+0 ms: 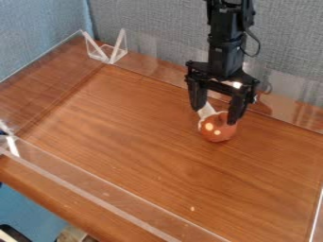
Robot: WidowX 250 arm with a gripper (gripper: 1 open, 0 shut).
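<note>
An orange-red object with pale spots [216, 130] rests on the wooden table near its back right, with a white piece [205, 112] at its upper left. My black gripper [216, 106] hangs just above it, fingers spread open to either side and nothing held between them. The right finger partly overlaps the object's upper edge in this view.
Clear low walls border the wooden table [127, 151]. A clear plastic triangular piece [104, 52] stands at the back left corner. The middle and front of the table are clear. A grey padded wall stands behind.
</note>
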